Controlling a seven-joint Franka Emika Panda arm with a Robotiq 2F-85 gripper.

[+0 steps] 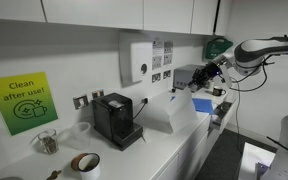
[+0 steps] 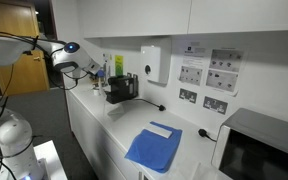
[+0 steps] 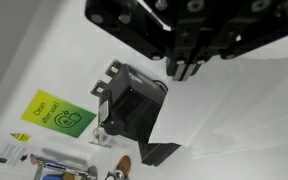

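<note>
My gripper is shut on a thin white sheet, which spreads out from the fingertips and looks like paper. Seen in exterior view 1, the sheet slants over the counter between the black coffee machine and the blue cloth, with the gripper at its upper right. Whether its lower edge touches the counter cannot be told. In exterior view 2 the gripper is at the far left, and the sheet shows poorly against the white counter and wall.
A black coffee machine stands against the wall, with a cup and a glass jar farther left. A blue cloth lies flat near a microwave. White cupboards overhang the counter; a dispenser is on the wall.
</note>
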